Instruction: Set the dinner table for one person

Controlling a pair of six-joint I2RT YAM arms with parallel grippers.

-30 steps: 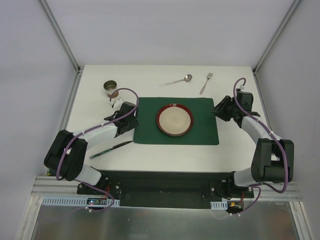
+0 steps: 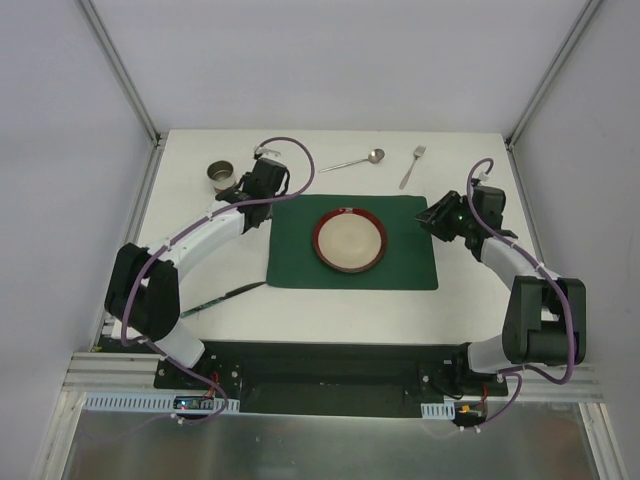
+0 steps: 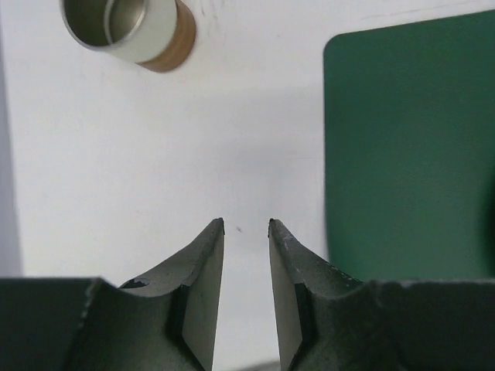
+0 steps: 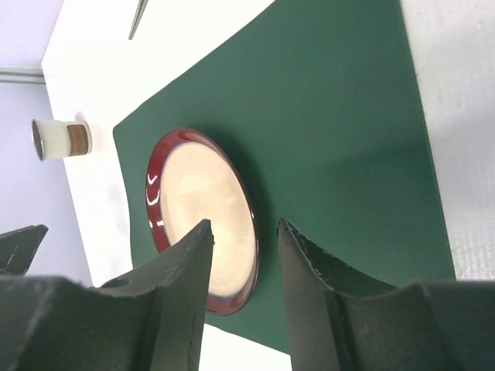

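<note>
A cream plate with a dark red rim [image 2: 349, 240] rests on the green placemat [image 2: 405, 272], near its centre. To the mat's left lies a knife [image 2: 222, 299], dark with a green end. Behind the mat are a spoon [image 2: 374, 156] and a fork [image 2: 413, 166]. A metal cup with a brown band [image 3: 164, 39] stands off the mat's back left corner. My left gripper is open and empty, above bare table between cup and mat. Over the mat's right edge hangs my right gripper, its fingers apart and nothing between them.
Bare white table [image 2: 230, 325] runs along the front and right of the mat. Grey walls close in the back and both sides. The left arm [image 2: 205, 238] reaches over the table's left part, above the knife's side.
My left arm has reached further back and right, its gripper now near the mat's back left corner. The right gripper has barely shifted. Tableware has not moved.
</note>
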